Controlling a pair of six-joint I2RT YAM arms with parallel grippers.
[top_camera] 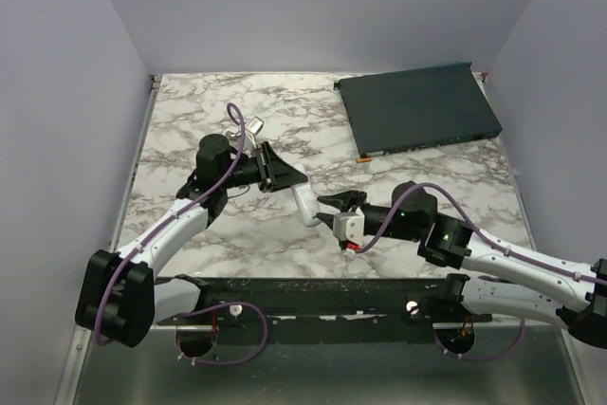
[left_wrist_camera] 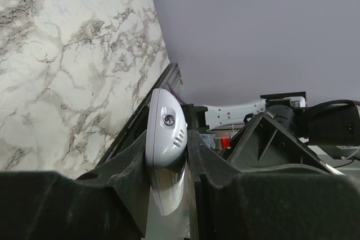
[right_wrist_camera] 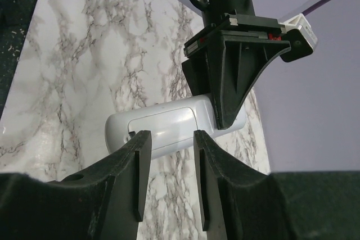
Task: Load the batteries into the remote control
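My left gripper is shut on a white remote control (top_camera: 306,204), which is held tilted above the table near the middle of the top view. In the right wrist view, the remote (right_wrist_camera: 163,127) shows a face with an outlined panel, one dark left finger clamped near its right end. My right gripper faces that panel, its fingers (right_wrist_camera: 209,178) apart. Only the remote and table show through the gap, and I cannot tell whether the fingertips touch the remote. A small orange battery-like piece (top_camera: 364,159) lies beside a large dark flat panel.
The dark panel (top_camera: 417,106) occupies the back right of the marble table. Walls stand at both sides and the back. The back left and front middle of the table are mostly clear.
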